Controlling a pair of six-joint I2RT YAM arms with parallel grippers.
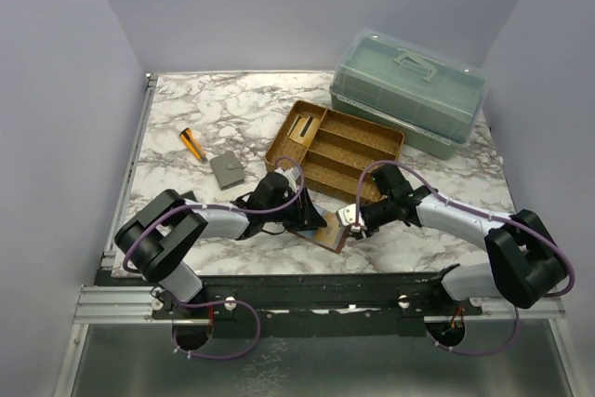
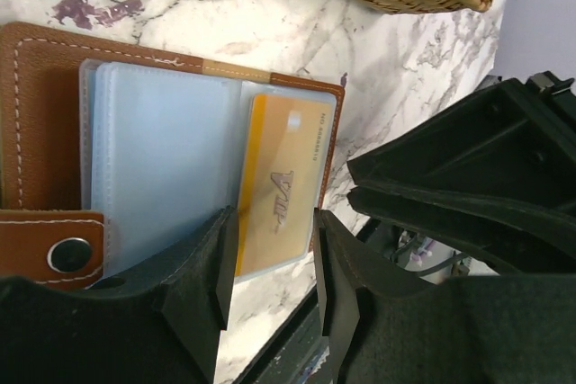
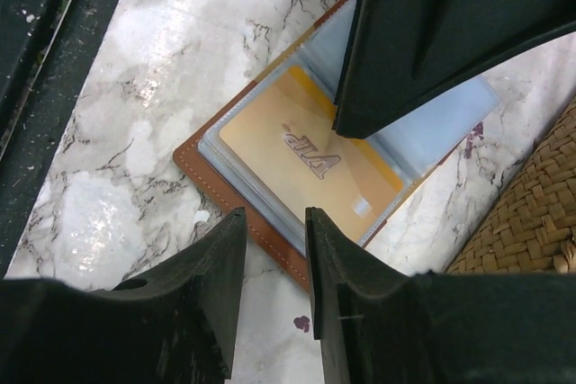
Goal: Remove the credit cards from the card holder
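An open brown leather card holder [image 2: 56, 132] lies on the marble table, its clear sleeves [image 2: 157, 150] over a gold card [image 2: 279, 177] lettered VIP. In the left wrist view my left gripper hangs over the holder with its fingers apart at the card's lower part. My right gripper, partly open, is at the holder's outer edge beside the card, as the right wrist view shows. Nothing is clearly held in either.
A woven divided basket [image 1: 339, 146] sits just behind the holder, a clear storage box [image 1: 409, 90] at the back right. A box cutter [image 1: 192, 144] and grey object [image 1: 227, 170] lie left.
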